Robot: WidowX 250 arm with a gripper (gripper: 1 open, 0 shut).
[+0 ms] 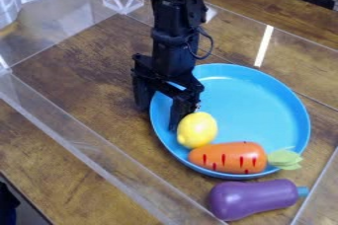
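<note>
A black robot arm reaches down from the top of the view, its gripper (166, 99) low over the left side of a blue plate (258, 106). The gripper is open, its lower finger close beside a yellow lemon-like toy (197, 130) on the plate; whether they touch I cannot tell. An orange toy carrot (227, 157) with green leaves lies at the plate's front edge, just below the yellow toy. A purple toy eggplant (250, 198) lies off the plate, in front of it.
Bare wooden table (73, 66) fills the left of the view. Clear plastic edging runs along the lower left and the back. The right and back part of the plate is empty.
</note>
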